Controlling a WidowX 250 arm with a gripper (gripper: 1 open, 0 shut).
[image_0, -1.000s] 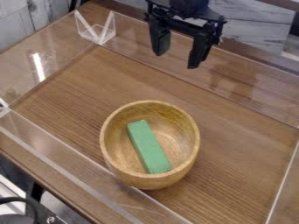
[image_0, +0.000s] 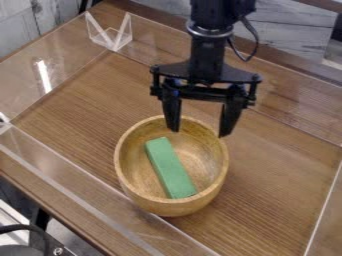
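My black gripper (image_0: 201, 112) hangs over the back part of a tan round bowl (image_0: 207, 190), open, its two fingers spread apart with nothing seen between them. A green block (image_0: 170, 168) lies lengthwise in the bowl, below and in front of the gripper.
A small clear V-shaped holder (image_0: 110, 30) stands at the back left. The wooden table (image_0: 60, 120) is clear left and right of the bowl. Pale edges border it at the back and sides, and a black cable shows at the lower left.
The gripper has moved forward from the back of the table, down the view, to over the bowl's far rim. The bowl and green block have not moved.
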